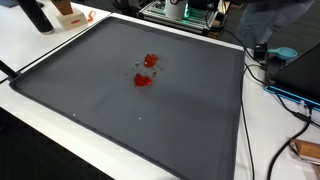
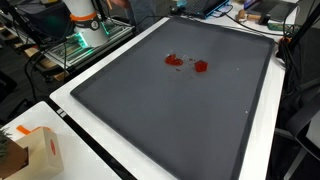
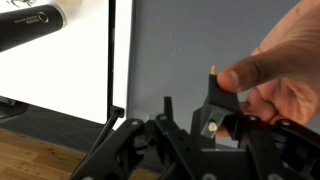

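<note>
Two clusters of red pieces lie on the grey mat: one red cluster (image 1: 142, 80) nearer the middle and another red cluster (image 1: 150, 60) just behind it. Exterior view 2 has them side by side, a left cluster (image 2: 173, 59) and a right cluster (image 2: 201, 66). My gripper appears only in the wrist view, as dark parts along the bottom. A person's hand (image 3: 282, 75) is at it, thumb pressed against a dark piece with a small orange tip. How far apart the fingers stand is hidden.
Around the clusters the grey mat (image 1: 110, 110) is bare, on a white table (image 1: 45, 112). Cables and dark equipment (image 1: 300, 75) stand at the right edge. A dark cylinder (image 3: 28, 25) lies on the white surface in the wrist view.
</note>
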